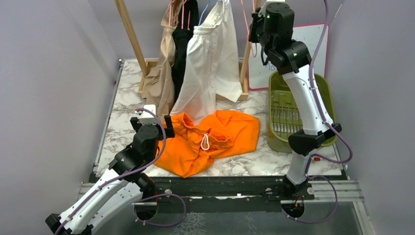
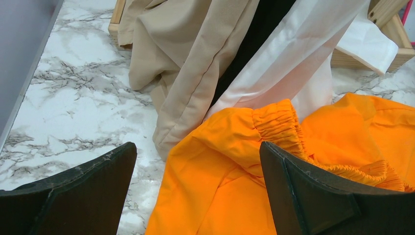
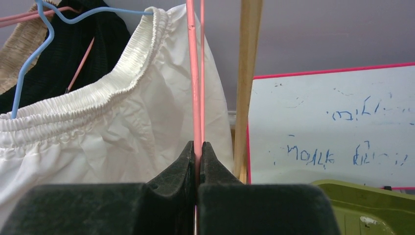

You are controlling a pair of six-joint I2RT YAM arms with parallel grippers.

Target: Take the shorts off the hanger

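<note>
My right gripper is shut on a thin pink hanger (image 3: 195, 73) in the right wrist view, high at the rack's right side. Beside it white shorts (image 1: 205, 73) hang on a blue hanger (image 3: 98, 11), with beige (image 1: 159, 83) and black shorts (image 1: 181, 58) to their left. Orange shorts (image 1: 235, 132) lie crumpled on the table in front of the rack, with a white drawstring. My left gripper stands open just over their left part, with nothing held between its fingers.
A green basket (image 1: 323, 88) stands at the right beneath the right arm, and a whiteboard (image 3: 333, 127) leans behind it. The wooden rack (image 1: 132, 32) spans the back. Bare marble table (image 1: 122, 93) shows at the left.
</note>
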